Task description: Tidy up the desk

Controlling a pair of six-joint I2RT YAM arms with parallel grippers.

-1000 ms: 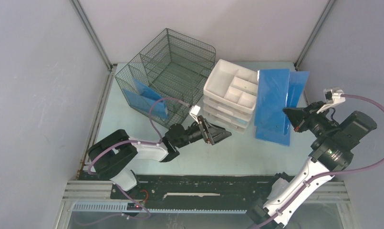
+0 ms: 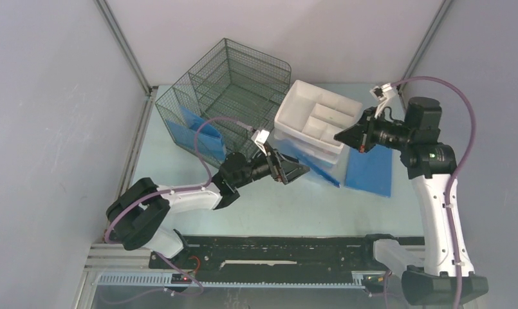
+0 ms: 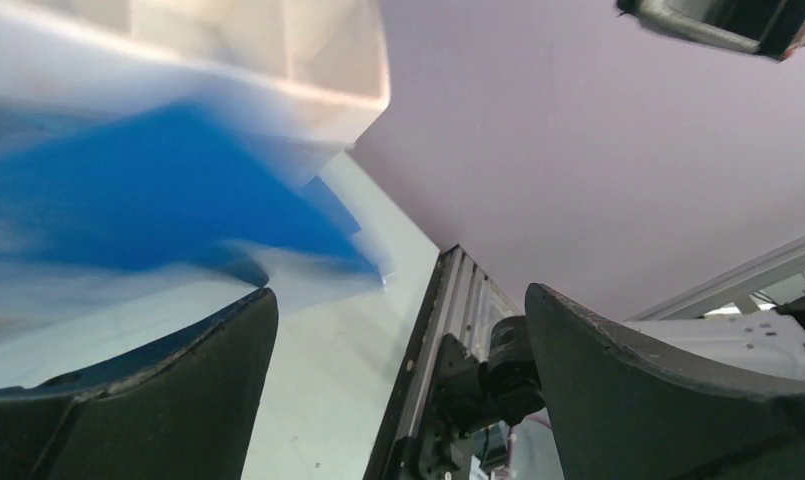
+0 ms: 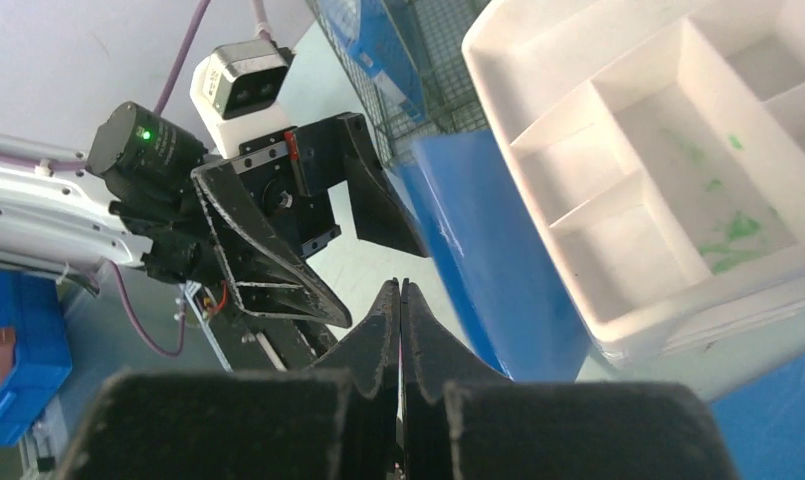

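Observation:
A blue folder point(image 2: 311, 164) stands tilted along the front of the white compartment organizer point(image 2: 317, 112), blurred in the left wrist view point(image 3: 168, 190). My right gripper point(image 2: 346, 138) is over the organizer's front right; in the right wrist view its fingers meet, and the blue folder point(image 4: 488, 250) is behind them, so whether they pinch its edge is unclear. My left gripper point(image 2: 291, 168) stands open beside that folder, nothing visible between its fingers. Another blue folder point(image 2: 369, 177) lies flat on the right. More blue folders point(image 2: 198, 138) stand in the wire basket.
The wire basket point(image 2: 243, 55) fills the back left, next to the organizer. The front of the table point(image 2: 275, 215) is clear. Walls close in on both sides and at the back.
My right arm has swung left and back over the organizer. A blue folder moved from the right side to a tilted place before the organizer. My left gripper rose slightly toward the back.

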